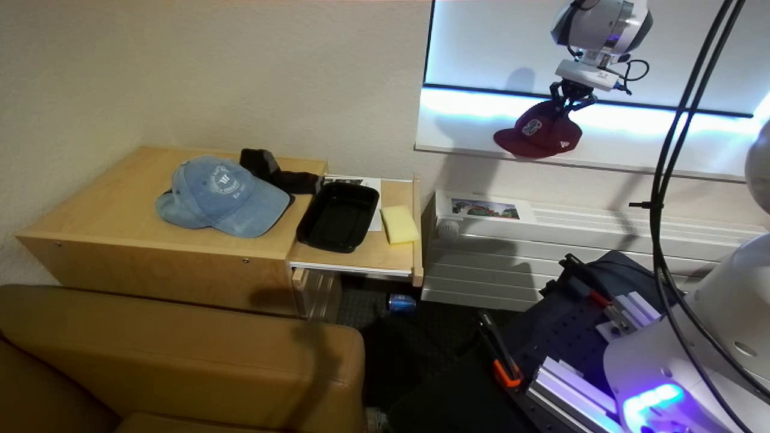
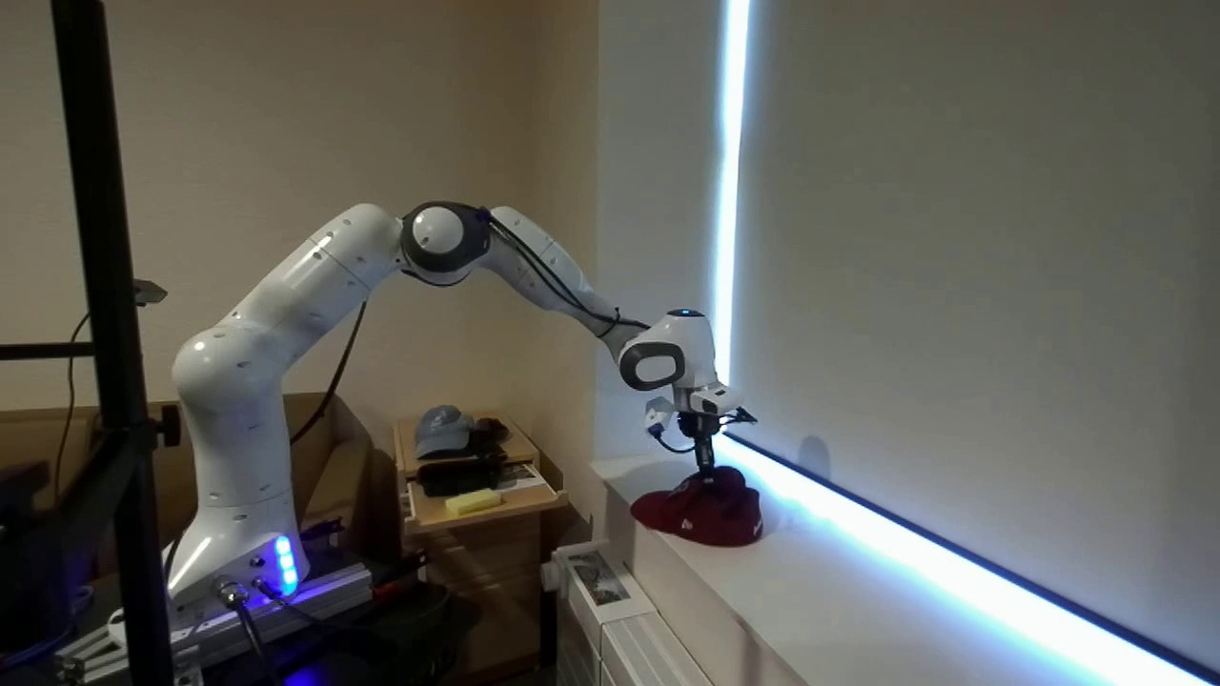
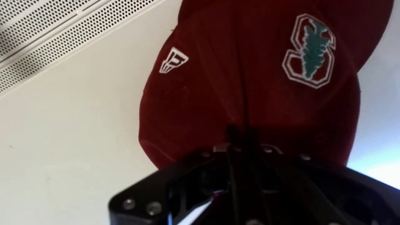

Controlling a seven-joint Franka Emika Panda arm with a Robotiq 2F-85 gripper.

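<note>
A dark red cap (image 1: 541,133) with a white-edged, green-centred emblem is on the white window sill (image 2: 801,583). My gripper is shut on the crown's fabric, and the cloth puckers into a fold where the fingertips meet. In the second exterior view the arm reaches down onto the top of the cap (image 2: 709,514), its brim toward the room. How far the fabric reaches between the dark fingers cannot be made out. Whether the whole underside of the cap rests on the sill is hard to tell.
A wooden cabinet (image 1: 94,202) holds a blue cap (image 1: 224,195) and dark cloth (image 1: 271,169). On its pulled-out drawer top lie a black tray (image 1: 339,215) and a yellow sponge (image 1: 399,224). A radiator (image 1: 491,252) stands below the sill. The blind (image 2: 972,286) is close behind.
</note>
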